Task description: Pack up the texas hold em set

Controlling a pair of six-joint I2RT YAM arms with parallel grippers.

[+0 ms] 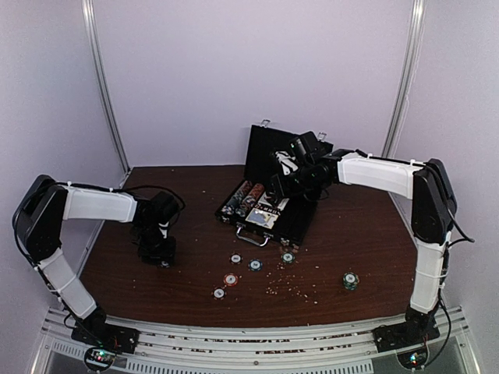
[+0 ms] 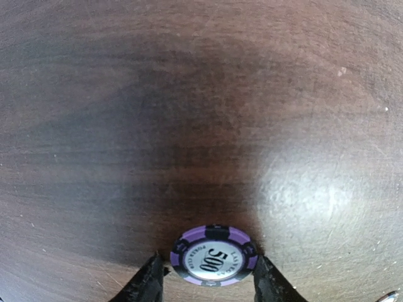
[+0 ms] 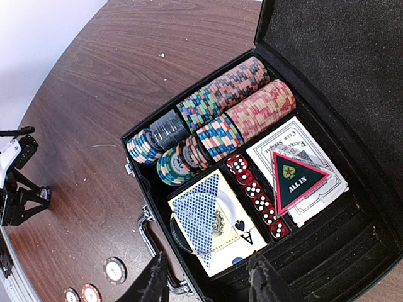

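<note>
A purple-and-black 500 chip [image 2: 214, 255] lies between the fingertips of my left gripper. The tips sit close against its two sides; whether they grip it does not show. In the top view this gripper [image 1: 160, 261] is low over the table's left side. The black chip case [image 3: 165, 220] stands with its lid [image 3: 343, 69] raised. Inside are chip rows [image 3: 261, 110], red dice [image 3: 252, 189], card decks [image 3: 214, 223] and a green ALL IN triangle [image 3: 297, 177]. Above the case's front, my right gripper is open and empty.
Loose chips lie in front of the case: a blue one [image 1: 255, 265], a red one [image 1: 231, 279], a pale one [image 1: 219, 293] and others. A green stack [image 1: 350, 280] stands at the right. Small pale crumbs [image 1: 284, 284] are scattered mid-table.
</note>
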